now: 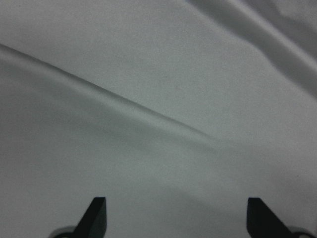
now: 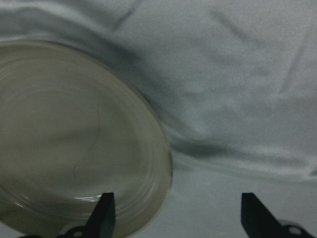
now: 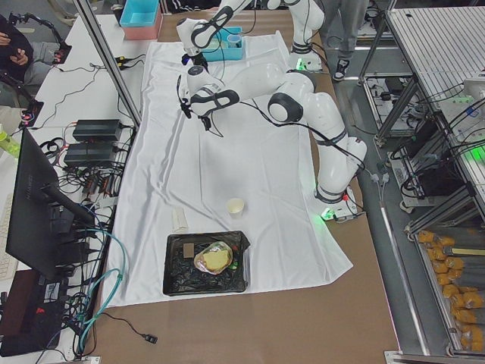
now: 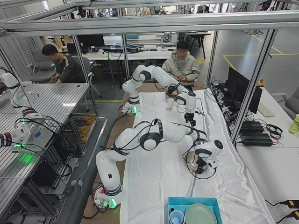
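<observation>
A pale translucent round plate (image 2: 69, 124) lies on the white cloth, filling the left half of the right wrist view; in the camera right view the plate (image 4: 190, 158) is partly hidden by my right arm. My right gripper is open low over its rim, one finger in front of the plate, the other over cloth. My left gripper is open above bare, creased cloth, nothing between its fingers.
A blue bin (image 4: 174, 200) with a green plate and cups stands at one end of the table. A black tray (image 3: 174, 265) with food, and a cream cup (image 3: 235, 205) beside it, occupy the other end. The middle cloth is largely clear.
</observation>
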